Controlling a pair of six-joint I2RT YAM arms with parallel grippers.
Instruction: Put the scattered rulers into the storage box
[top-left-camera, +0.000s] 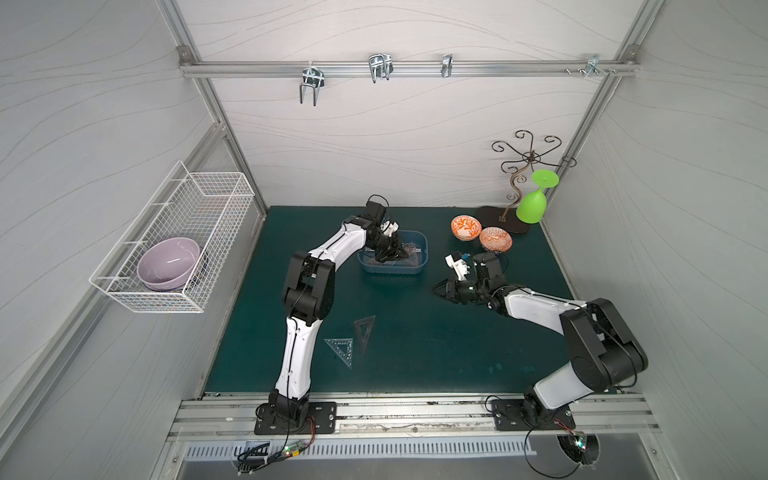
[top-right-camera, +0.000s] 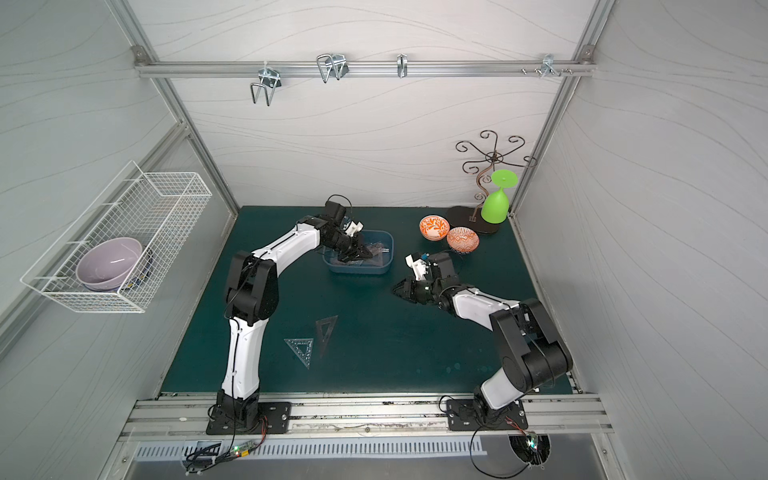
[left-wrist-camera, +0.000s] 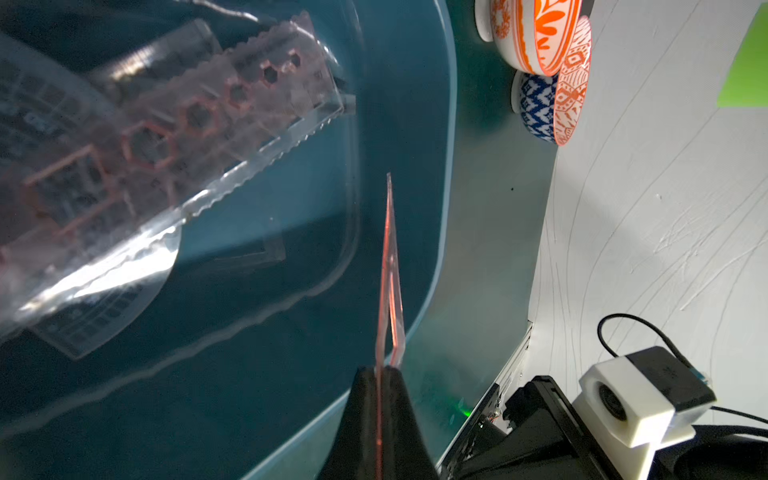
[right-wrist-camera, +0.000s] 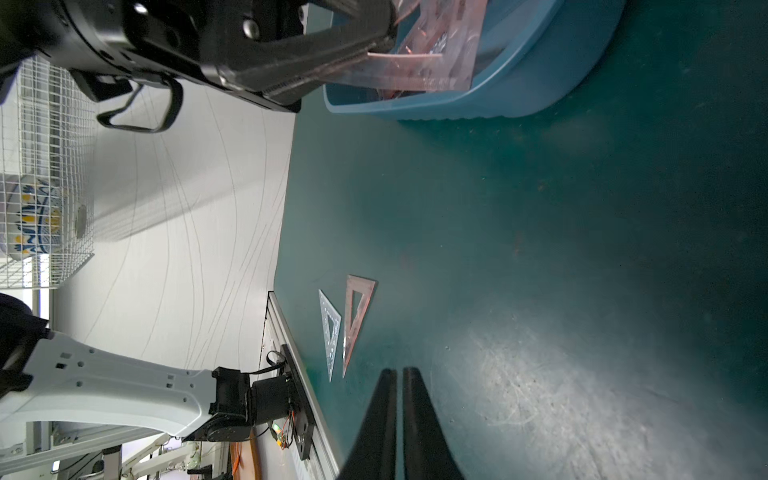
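Observation:
My left gripper is shut on a thin pinkish set square (left-wrist-camera: 385, 288), seen edge-on above the blue storage box (top-left-camera: 392, 269). Inside the box lie a pinkish ruler with hexagonal holes (left-wrist-camera: 180, 132) and other clear rulers, partly overlapped. On the table, a clear set square (right-wrist-camera: 324, 304) lies beside a pinkish set square (right-wrist-camera: 361, 284), toward the front left. To the right of the box, my right gripper points down over bare table, its fingers practically together and nothing between them.
Two patterned bowls, one orange and white (top-left-camera: 465, 228), stand behind the right arm. A dark stand (top-left-camera: 512, 220) holds a green goblet (top-left-camera: 531, 206) at the back right. The wire basket (top-left-camera: 200, 297) hangs on the left wall. Front right table is clear.

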